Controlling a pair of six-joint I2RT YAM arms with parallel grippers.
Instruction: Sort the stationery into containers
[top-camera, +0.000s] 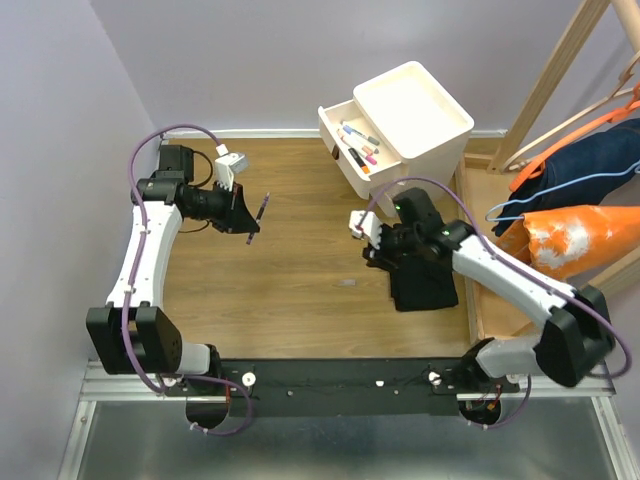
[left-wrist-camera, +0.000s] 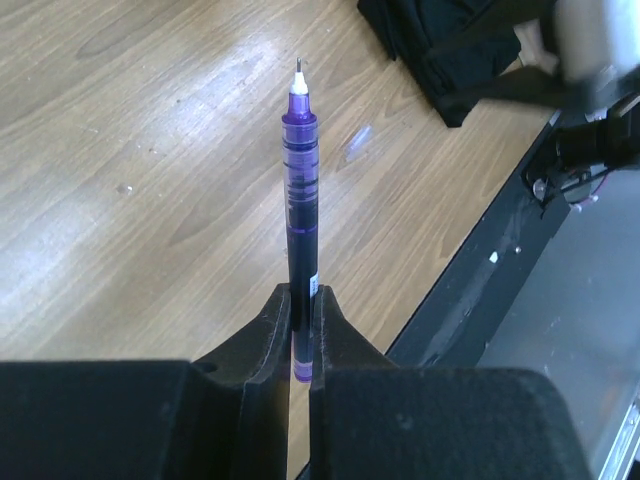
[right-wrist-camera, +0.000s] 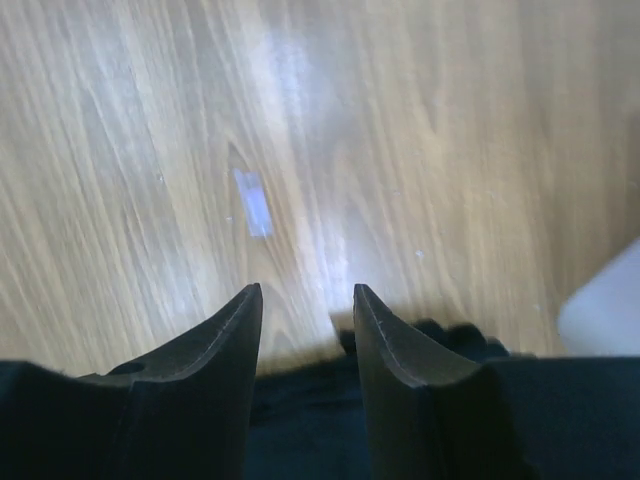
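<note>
A purple pen (left-wrist-camera: 301, 200) stands out of my left gripper, which is shut around its lower part; the bare tip points away from the fingers. From above, this pen (top-camera: 259, 217) is held over the left part of the wooden table. My right gripper is open, its fingers apart with only table and dark cloth behind them. In the top view the right gripper (top-camera: 374, 260) is beside the folded black cloth (top-camera: 424, 287). At the back, a white drawer unit (top-camera: 415, 110) has its top drawer (top-camera: 333, 132) pulled out, with several pens and markers (top-camera: 357, 150) inside.
A wooden rack (top-camera: 487, 290) with hanging clothes (top-camera: 575, 240) fills the right side. A small clear pen cap lies on the table. The table's middle and front left are clear.
</note>
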